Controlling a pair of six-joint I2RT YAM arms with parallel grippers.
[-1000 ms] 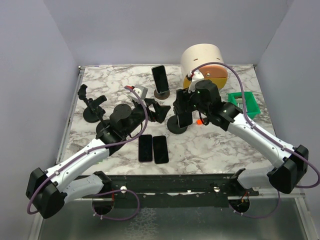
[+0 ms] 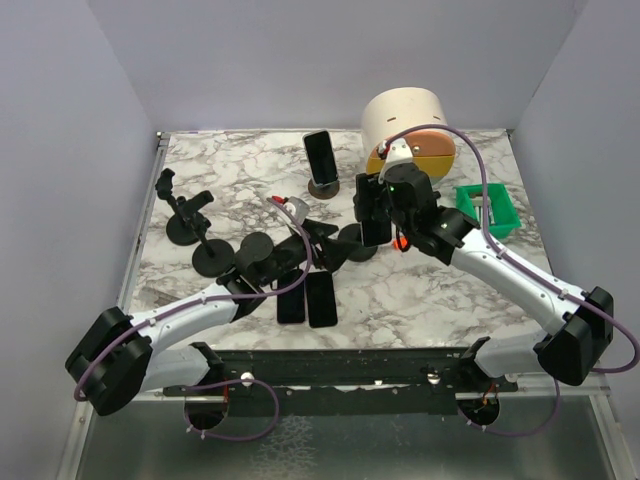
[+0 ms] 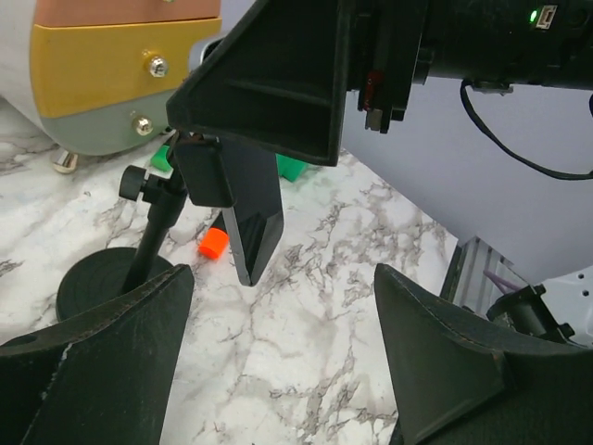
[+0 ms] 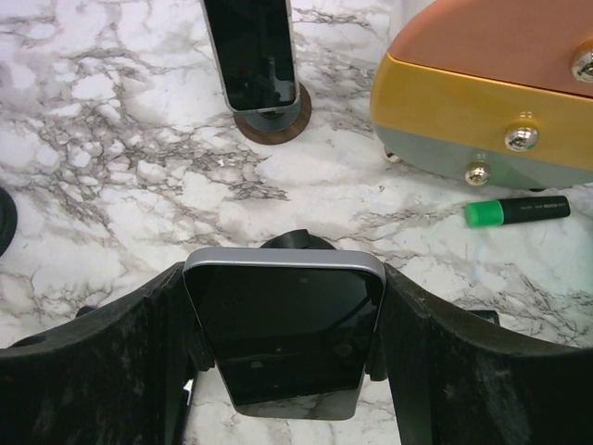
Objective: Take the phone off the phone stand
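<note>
My right gripper [image 2: 372,195] is shut on a black phone, held above the round stand base [image 2: 360,240]; in the left wrist view the phone [image 3: 255,218] hangs beside the stand's post [image 3: 153,227], and whether they touch is unclear. My left gripper [image 2: 325,245] is part open at the lower left of the held phone, nothing visible between its fingers.
Another phone [image 2: 320,158] stands on a stand at the back. Two phones [image 2: 320,298] lie at the front. Empty stands [image 2: 210,258] are at left; a drawer box [image 2: 400,120] and green tray [image 2: 500,220] are at right. The front right is clear.
My left gripper has moved toward the front and rightward toward the held phone. The right gripper and its phone have shifted slightly right.
</note>
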